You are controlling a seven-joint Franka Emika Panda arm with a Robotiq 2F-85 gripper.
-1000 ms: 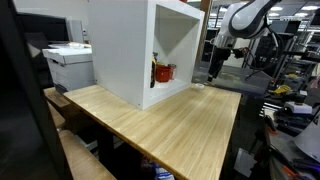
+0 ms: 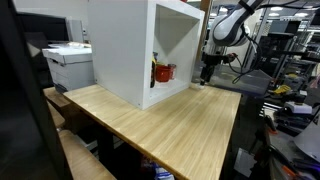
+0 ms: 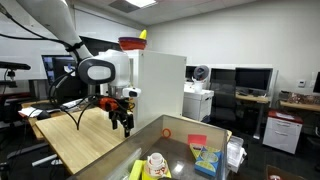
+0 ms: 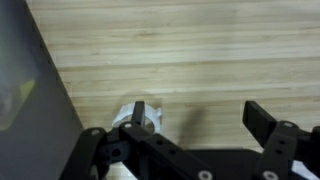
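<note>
In the wrist view, my gripper is open above the wooden table point(image 4: 220, 78), with mostly bare wood showing between its fingers. A small white round item point(image 4: 126, 113) with a pale middle lies by the left finger, partly hidden behind it. Seen from exterior view 1, the gripper point(image 2: 204, 82) hangs low over the table's far end, right of the white cabinet. There the white item is mostly hidden by the gripper. Exterior view 2 has the gripper point(image 3: 127, 126) low by the table's edge.
The white cabinet point(image 2: 121, 50) stands open on the table; a red container point(image 2: 163, 73) sits inside. A grey surface point(image 4: 30, 90) borders the wrist view's left side. A bin point(image 3: 190, 143) with toys stands beside the table. The table's near part point(image 2: 170, 130) is clear.
In exterior view 1, the gripper has come down and to the left, over the white item, which was in plain sight about a second ago. The cabinet and its contents have not moved.
</note>
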